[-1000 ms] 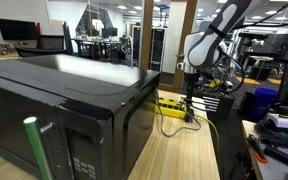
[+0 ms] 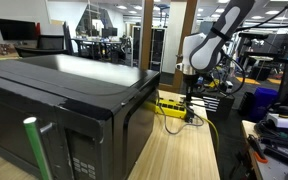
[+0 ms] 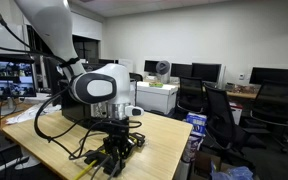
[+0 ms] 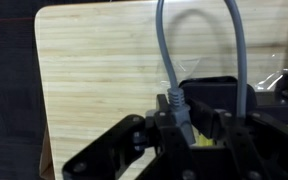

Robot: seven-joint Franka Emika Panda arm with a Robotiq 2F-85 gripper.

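Observation:
My gripper is shut on the end of a grey cable, whose ribbed collar rises from between the black fingers. From there the cable loops up and out of the wrist view's top edge and comes back down. A black block lies just beyond the fingertips; whether they touch it is hard to tell. In exterior view 1, the gripper hangs low at the table's far end, beside a yellow power strip. The fingers are too small there to make out the grip.
A large black microwave-like box fills the left of exterior view 1. Bare wooden table lies to its right. A yellow cord runs near the gripper in exterior view 2. Office chairs stand beyond the table.
The arm and gripper have shifted only slightly at the table's far end, and the grey cable beside the gripper has moved a little. The black box and power strip look unmoved.

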